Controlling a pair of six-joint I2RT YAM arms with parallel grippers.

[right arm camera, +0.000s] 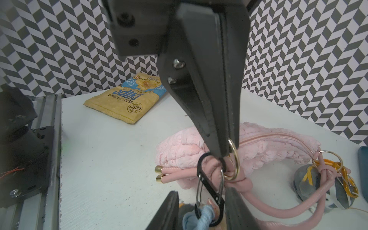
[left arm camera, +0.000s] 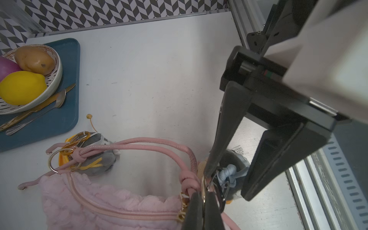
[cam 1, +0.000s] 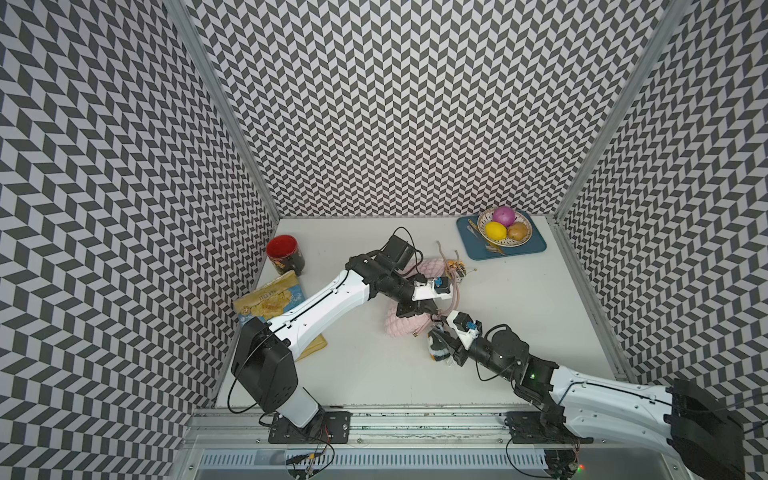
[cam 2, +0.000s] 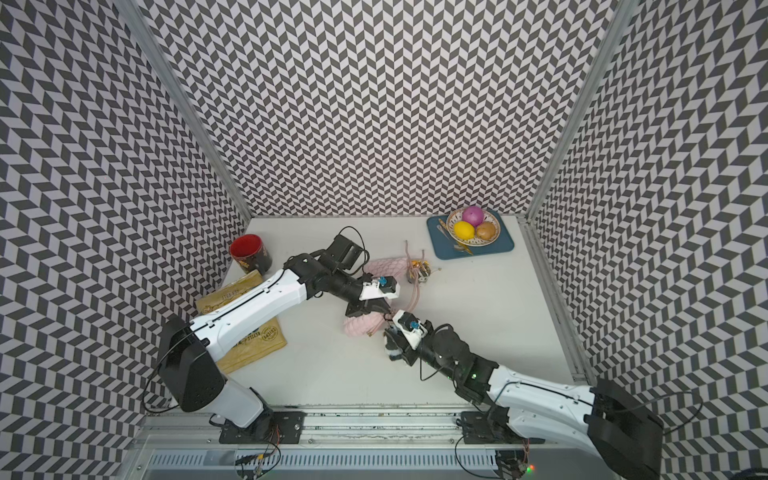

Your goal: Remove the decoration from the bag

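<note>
The pink quilted bag (right arm camera: 184, 147) lies on the table with a knotted cord handle (left arm camera: 161, 145). At its near end, a gold ring (right arm camera: 236, 164) carries a black carabiner (right arm camera: 209, 184), and a grey plush decoration (left arm camera: 233, 172) with blue cord hangs from it. My left gripper is shut on the gold ring at its fingertips. Lower down, my right gripper stands part open, its fingers on either side of the carabiner and blue cord. Most of the plush is hidden in the right wrist view. Another grey decoration (left arm camera: 101, 155) with an orange clip is at the bag's far end.
A blue tray (cam 1: 477, 249) with a fruit bowl (cam 1: 528, 220) stands at the back right. On the left are a red mug (cam 1: 284, 252) and a chips packet (right arm camera: 126, 95). The table's front right is clear apart from my right arm.
</note>
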